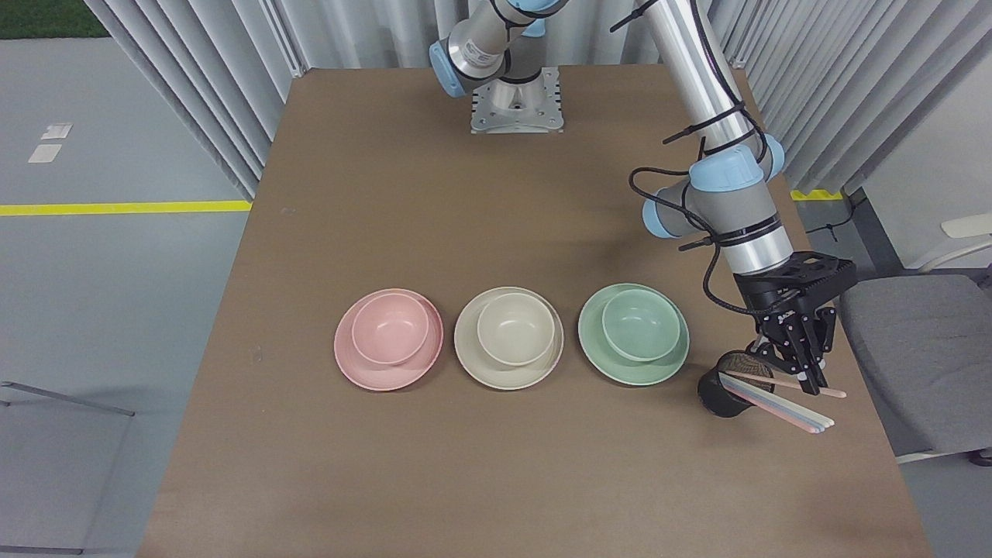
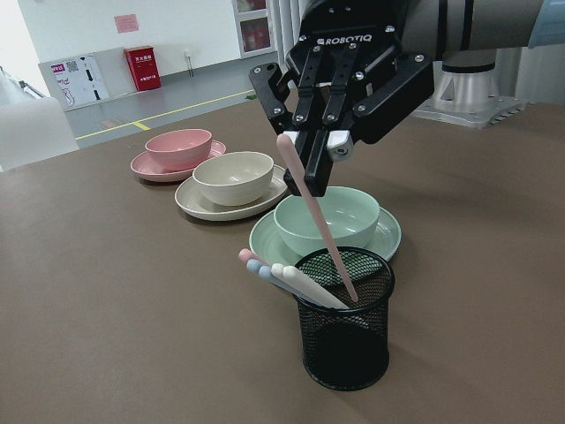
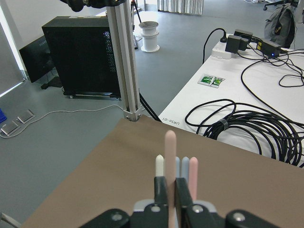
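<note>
My gripper (image 2: 314, 152) is above the black mesh cup (image 2: 344, 340), shut on a pink chopstick (image 3: 169, 152), which slants down into the cup. Other white, blue and pink chopsticks (image 2: 305, 284) lean out of the cup. A green bowl (image 1: 641, 324) on a green plate (image 1: 604, 358) sits left of the cup in the front view, then a cream bowl (image 1: 515, 327) on a cream plate (image 1: 483, 367) and a pink bowl (image 1: 390, 327) on a pink plate (image 1: 363, 372).
My arm's base (image 1: 517, 111) stands at the back. The brown table (image 1: 465, 474) is clear in front of the plates and behind them. The table's right edge is close beside the cup.
</note>
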